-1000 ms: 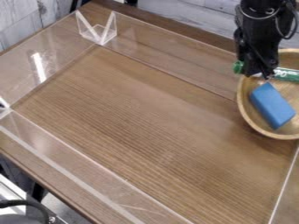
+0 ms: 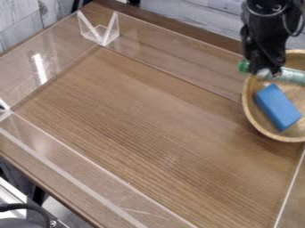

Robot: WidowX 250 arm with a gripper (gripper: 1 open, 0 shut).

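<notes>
The black gripper (image 2: pixel 261 61) hangs at the upper right, over the back part of a round wooden bowl (image 2: pixel 254 112), shut on a green cylindrical object (image 2: pixel 284 75) whose left end is at the fingers. A blue block (image 2: pixel 277 106) lies inside the bowl, below the gripper. The fingertips are partly hard to make out against the green object.
The wooden table (image 2: pixel 131 134) is largely clear in the middle and front. A clear acrylic piece (image 2: pixel 100 31) stands at the back left, and a white object (image 2: pixel 4 109) is cut off at the left edge.
Compared with a second ago, the gripper has moved very slightly, with the green object still in its grip; the bowl and blue block look unmoved.
</notes>
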